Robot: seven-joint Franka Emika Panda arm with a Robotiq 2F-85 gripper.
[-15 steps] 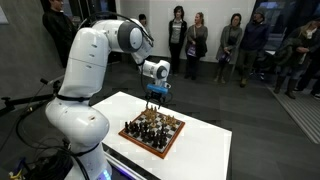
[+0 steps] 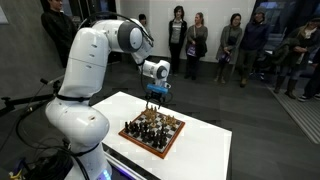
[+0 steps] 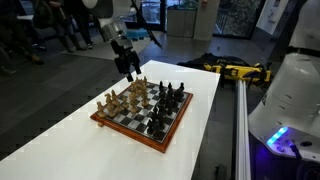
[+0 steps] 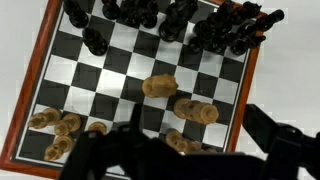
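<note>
My gripper is open above the chessboard, its dark fingers spread wide at the lower left and right of the wrist view. A light brown chess piece shows in the space between them, not held. Just ahead of it stands another light piece. More light pieces gather at the lower left, while dark pieces crowd the far side. In exterior view 2, the gripper hangs over the board's far edge, by the light pieces.
The white table is bare to the right of the board. Dark pieces fill the board's near right side in exterior view 2. Several people stand along the back wall, away from the table.
</note>
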